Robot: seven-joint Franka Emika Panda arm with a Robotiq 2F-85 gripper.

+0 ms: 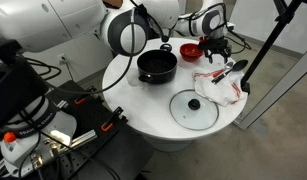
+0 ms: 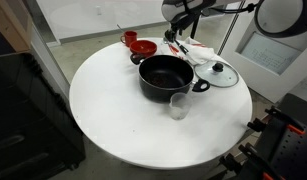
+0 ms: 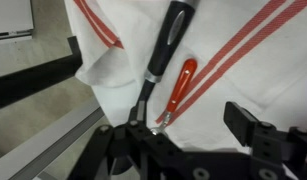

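A white towel with red stripes lies at the far right of the round table. On it in the wrist view are a utensil with a black handle and a smaller one with a red-orange handle. My gripper is above the towel, its fingers apart. The red-handled utensil's lower part shows in the gap between them, still against the cloth; no grip on it shows. In exterior view 1 a dark spoon-like utensil rests across the towel, just right of and below the gripper.
A black pot stands near the middle, with a red bowl behind it. A glass lid lies in front of the towel. A clear cup and a red mug stand on the table. The front left is bare.
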